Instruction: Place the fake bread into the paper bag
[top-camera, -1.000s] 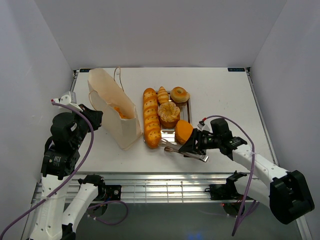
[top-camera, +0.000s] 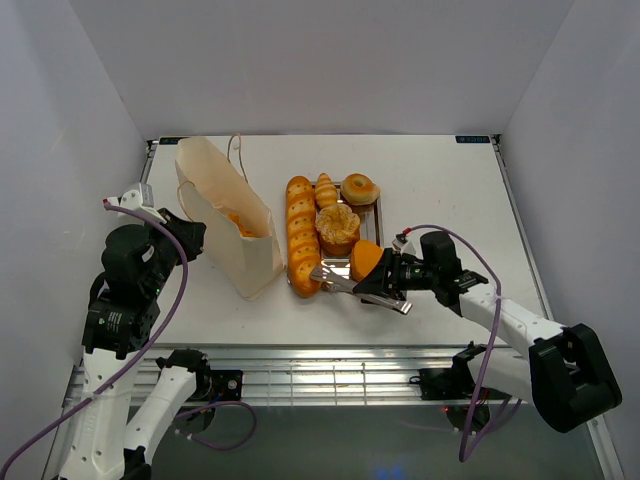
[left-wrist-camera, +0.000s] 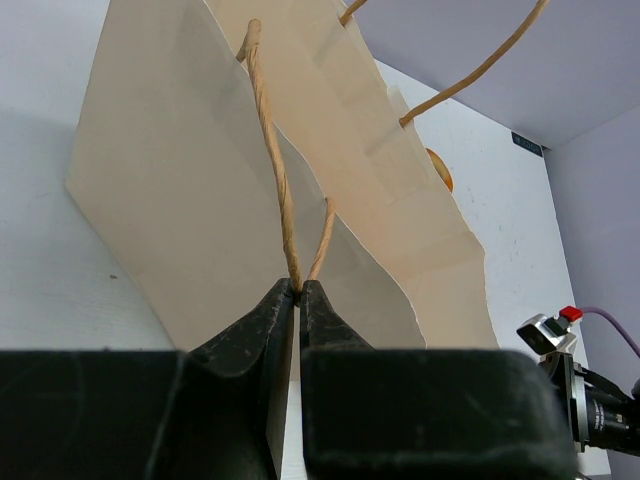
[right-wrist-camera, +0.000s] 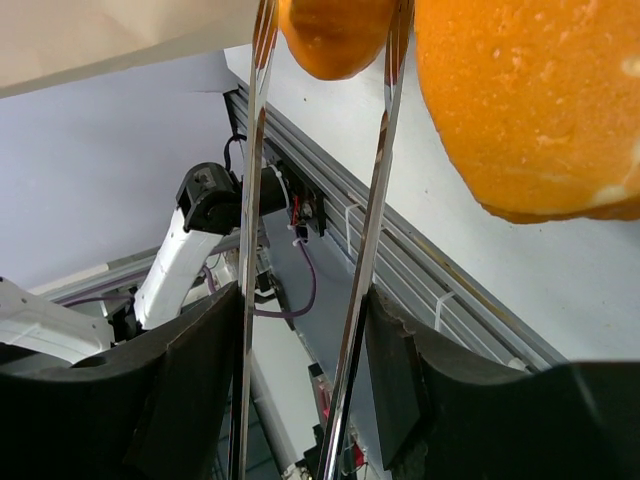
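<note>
My left gripper is shut on the twisted handle (left-wrist-camera: 275, 150) of the paper bag (top-camera: 248, 262), which leans with its mouth spread. Something orange (top-camera: 238, 223) shows inside the bag. My right gripper (top-camera: 378, 284) is open fairly wide, with the two arms of metal tongs (top-camera: 390, 302) between its fingers. The tongs' tips lie on either side of the near end of a long braided loaf (top-camera: 301, 238); in the right wrist view that loaf end (right-wrist-camera: 335, 45) sits between them. Whether they press on it I cannot tell.
Beside the long loaf, a tray (top-camera: 369, 222) carries a round crusty bread (top-camera: 338, 228), a small roll (top-camera: 325, 190), a bagel-like bun (top-camera: 359, 188) and an orange bread (top-camera: 366, 260) close to the right gripper. The table's right side is clear.
The right gripper and tongs have shifted slightly left and away from the front edge, the tips now reaching further onto the loaf's end. The left arm and bag stay still.
</note>
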